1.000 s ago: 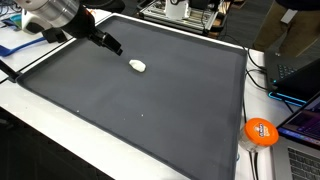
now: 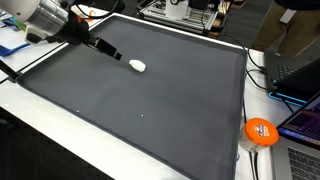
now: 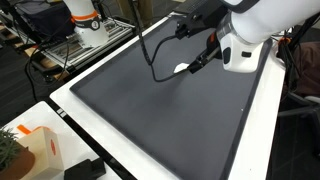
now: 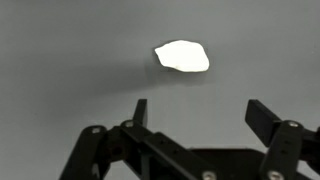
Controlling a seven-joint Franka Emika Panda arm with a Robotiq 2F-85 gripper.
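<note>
A small white object (image 2: 137, 65) lies flat on the dark grey mat (image 2: 130, 105), left of its middle in exterior view 1. From the wrist, the white object (image 4: 182, 56) shows whole, with an irregular rounded outline, ahead of the fingertips. My gripper is open, its black fingers wide apart with only bare mat between them. In exterior view 1 the gripper (image 2: 117, 56) hangs above the mat, just left of the white object. The arm partly blocks exterior view 2, where a bit of the white object (image 3: 181, 68) shows beside the gripper (image 3: 194, 69).
An orange-lidded jar (image 2: 260, 132) and a laptop (image 2: 298, 130) stand right of the mat. A plant pot (image 3: 14, 158) is at the near left in exterior view 2. Much of the mat is bare.
The arm has come lower and swung slightly toward the near side in exterior view 1. The white object has stayed in place.
</note>
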